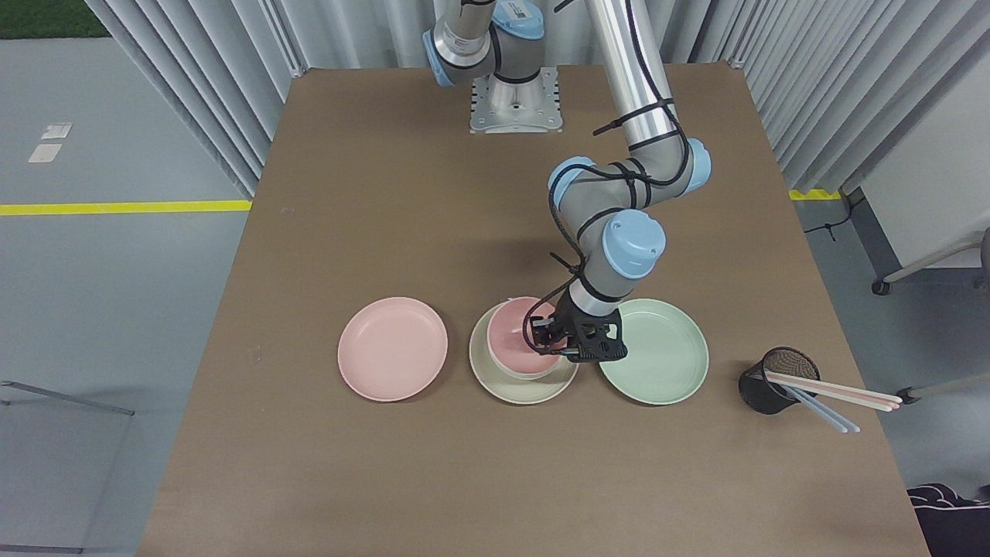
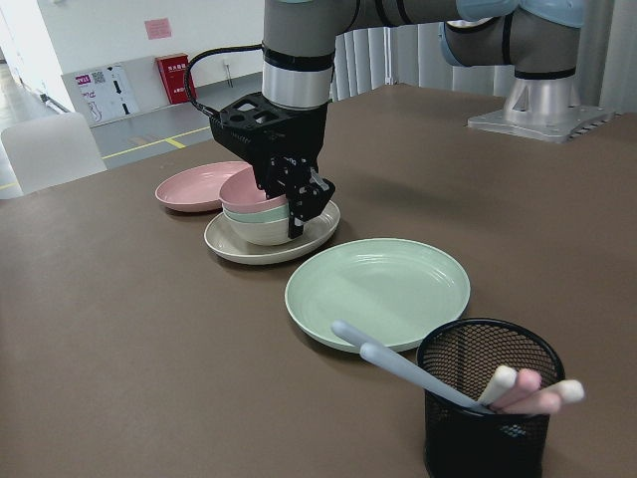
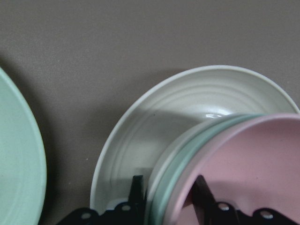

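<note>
A stack of bowls, pink (image 1: pixel 510 339) on top of mint (image 2: pixel 248 217) and white (image 2: pixel 257 233), stands on the cream plate (image 1: pixel 492 371) at table centre. My black gripper is down at the stack's rim, on the side toward the mint plate (image 1: pixel 659 362). In the wrist view one finger is inside the pink bowl and the other outside the stacked rims. Whether the fingers press on the rims is hard to tell.
A pink plate (image 1: pixel 391 349) lies left of the stack. A black mesh cup (image 2: pixel 483 448) with several chopsticks stands at the right. The front of the table (image 1: pixel 520 473) is clear, and my own arm's base (image 1: pixel 515 111) sits at the back.
</note>
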